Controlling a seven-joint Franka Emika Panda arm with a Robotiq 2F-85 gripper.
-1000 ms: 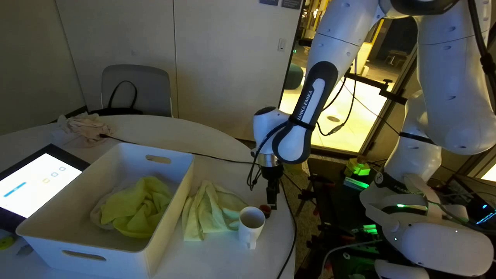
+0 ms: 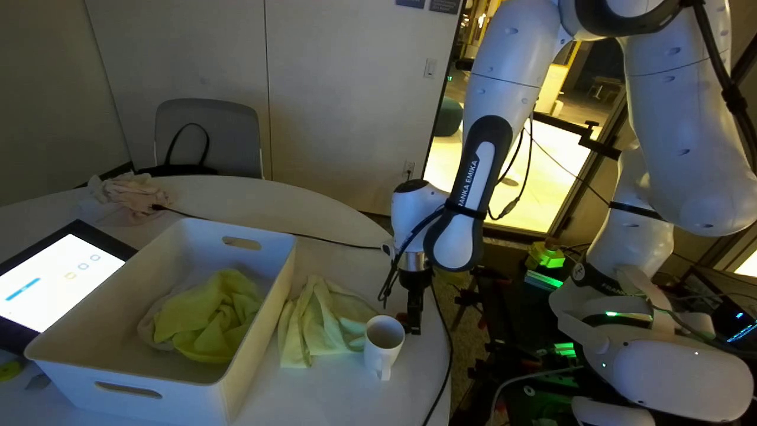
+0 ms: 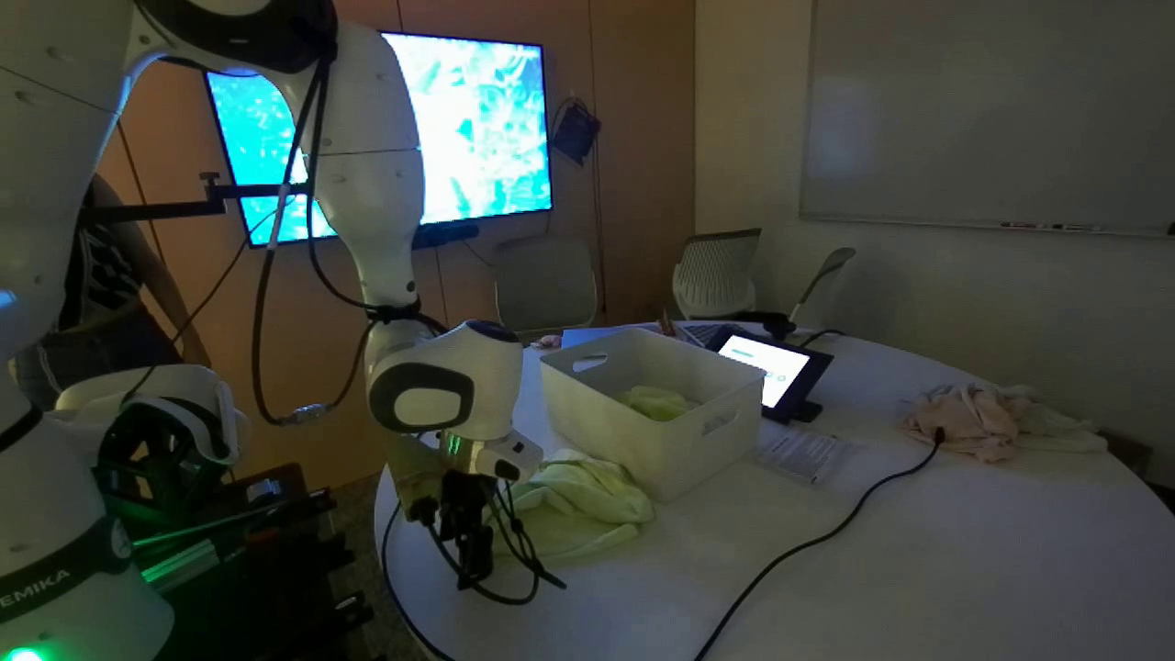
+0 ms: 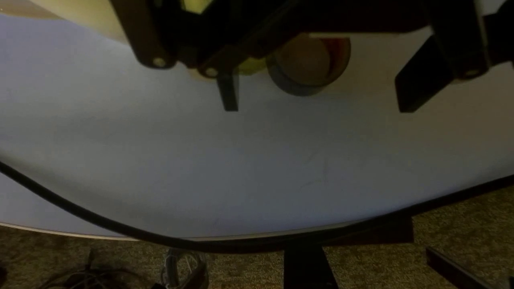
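Note:
My gripper stands open, its two dark fingers (image 4: 229, 94) well apart. In the wrist view a small round cup (image 4: 304, 62), reddish inside, shows partly behind the gripper's dark linkage and between the fingers. Exterior view 1 has the gripper (image 2: 414, 328) low over the table's right side, just beyond the white mug (image 2: 383, 344). A pale yellow-green cloth (image 2: 319, 326) lies crumpled beside the mug. The white bin (image 2: 259, 323) holds a yellow cloth (image 2: 213, 316). In exterior view 2 the gripper (image 3: 471, 567) hides the mug and the cup.
A black cable (image 4: 96, 219) runs along the table's near edge in the wrist view. Left of the bin stands a lit tablet (image 2: 53, 280). Pinkish cloth (image 2: 131, 195) lies at the far left. Open tabletop (image 3: 936, 562) stretches across the right of exterior view 2.
In exterior view 1 my gripper has come down closer to the tabletop. It now covers part of the reddish cup behind the mug. The mug, bin and cloths look unmoved.

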